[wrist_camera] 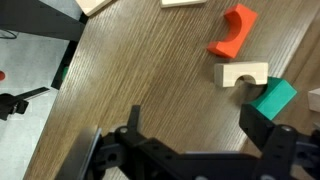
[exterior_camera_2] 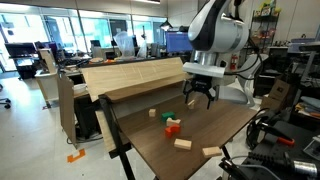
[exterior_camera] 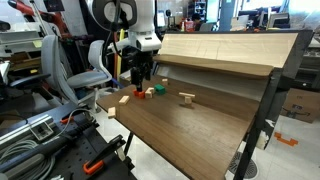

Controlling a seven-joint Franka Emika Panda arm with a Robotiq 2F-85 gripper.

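My gripper is open above the wooden table (wrist_camera: 130, 80), with bare tabletop showing between its fingers. In the wrist view, a red arch block (wrist_camera: 233, 30) lies up and to the right. Below it is a pale wooden block with a notch (wrist_camera: 240, 73), and a green block (wrist_camera: 274, 98) sits close by, near the right finger. In exterior view 1 the gripper (exterior_camera: 140, 76) hangs over the far end of the table, near the red block (exterior_camera: 139, 94) and the green block (exterior_camera: 159, 87).
Other wooden blocks lie on the table: two near its edge (exterior_camera_2: 183, 144) (exterior_camera_2: 212, 152), one farther along (exterior_camera: 187, 98) and one near the raised shelf (exterior_camera: 220, 50). The table's long near half is clear. A dark post (exterior_camera: 260, 120) stands at its right end.
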